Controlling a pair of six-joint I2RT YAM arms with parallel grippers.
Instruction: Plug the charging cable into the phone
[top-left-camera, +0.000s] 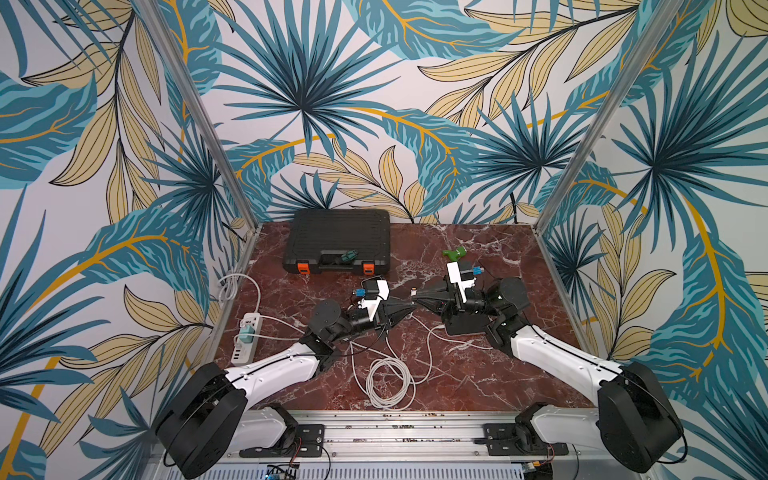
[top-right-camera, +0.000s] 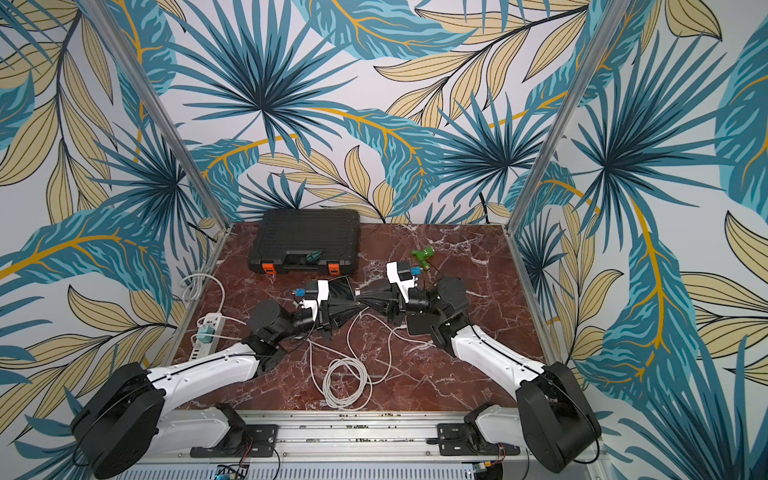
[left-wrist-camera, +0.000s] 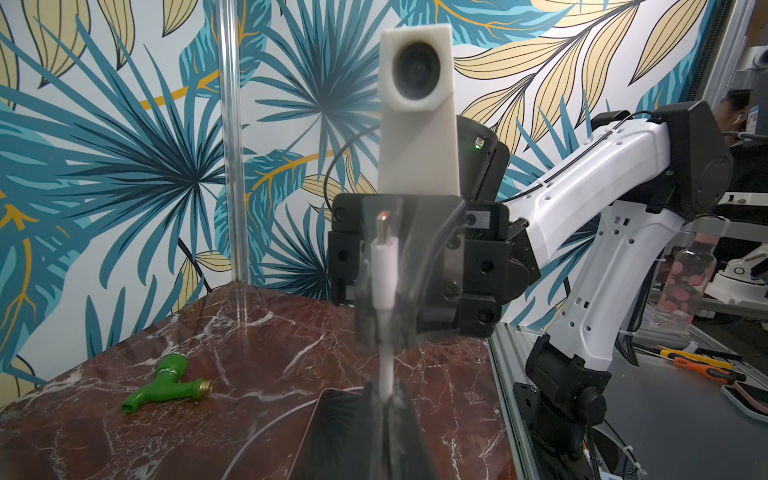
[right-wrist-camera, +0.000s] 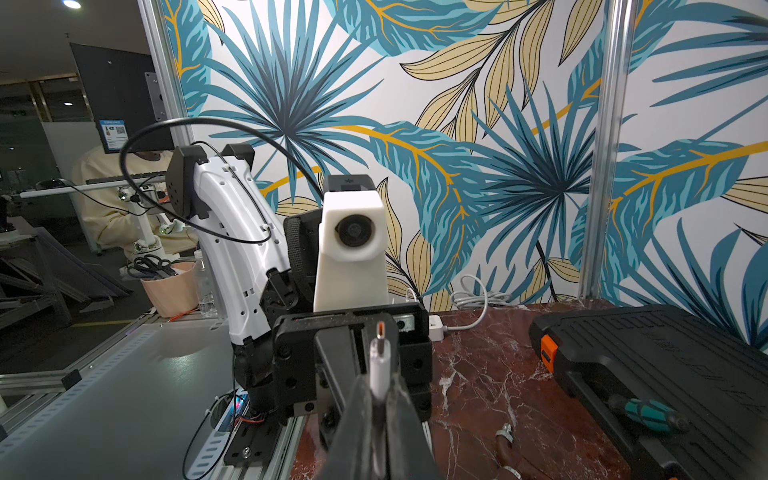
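The white charging cable's plug (left-wrist-camera: 385, 268) stands upright in the air between my two grippers, its metal tip up. My left gripper is shut on the thin cable below the plug. From the other side my right gripper is shut around the plug's body, and only its upper part and tip rise above the fingers in the right wrist view. The dark phone (left-wrist-camera: 326, 428) lies on the table in the left wrist view, partly hidden behind my left fingers. Its charging port cannot be made out.
A black tool case (top-left-camera: 337, 240) occupies the back left, and a green tap (top-left-camera: 455, 253) lies at the back right. Cable coils (top-left-camera: 389, 382) rest at the front centre. A white power strip (top-left-camera: 245, 340) stands at the left edge. The front right table is mostly clear.
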